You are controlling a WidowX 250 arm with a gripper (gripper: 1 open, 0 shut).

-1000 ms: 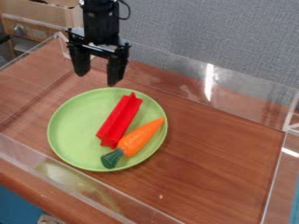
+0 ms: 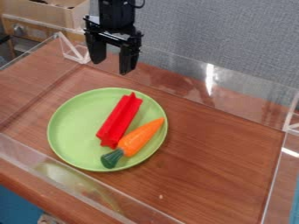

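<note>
A green plate [image 2: 76, 131] lies on the wooden floor of the tray. On it rest a red stick-like object [image 2: 118, 119] and an orange toy carrot [image 2: 140, 136] with a dark green top toward the front. My black gripper [image 2: 112, 59] hangs above the back of the tray, beyond and above the plate, its two fingers apart with nothing between them.
Clear plastic walls [image 2: 236, 89] bound the wooden surface. The right side of the floor [image 2: 216, 171] is bare. A cardboard box [image 2: 38, 13] stands outside at the back left, and a grey wall rises behind.
The gripper has moved up, away from the plate toward the back, and slightly to the right. The plate and the two objects on it have not moved.
</note>
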